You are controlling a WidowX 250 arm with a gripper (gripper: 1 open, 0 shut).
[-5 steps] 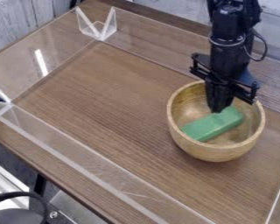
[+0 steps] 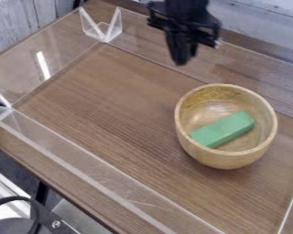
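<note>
A wooden bowl (image 2: pixel 225 101) sits at the right of the camera view, with a green block (image 2: pixel 222 130) lying inside it. My gripper (image 2: pixel 181 51) is high at the top centre of the view, above and left of the bowl and apart from it. It is dark and blurred, and it looks shut, with nothing visible between its fingers.
A clear plastic piece (image 2: pixel 102 26) stands at the back left. The wooden table (image 2: pixel 88 119) is largely bare on the left and in front. A black cable lies at the lower left edge.
My gripper has risen away from the bowl toward the back and left. The green block remains in the bowl.
</note>
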